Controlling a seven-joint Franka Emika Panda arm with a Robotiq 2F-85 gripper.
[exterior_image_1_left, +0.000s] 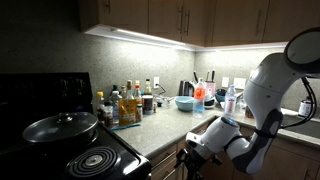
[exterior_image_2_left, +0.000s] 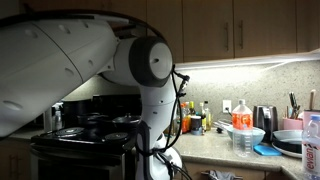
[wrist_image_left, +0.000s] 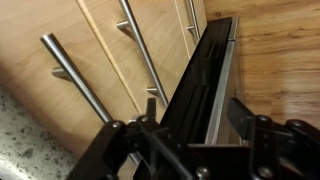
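My gripper reaches in from the bottom of the wrist view. Its two dark fingers stand apart, and nothing shows between them except a black strip behind. Left of it are light wooden cabinet fronts with metal bar handles; the nearest handle lies left of the fingers, and another handle is farther up. In exterior view 1 the white arm bends down in front of the lower cabinets, its gripper low beside the drawer fronts. Contact with a handle cannot be made out.
A pan sits on the black stove at left. Bottles and a blue bowl stand on the counter above the cabinets. Wooden floor lies clear to the right in the wrist view.
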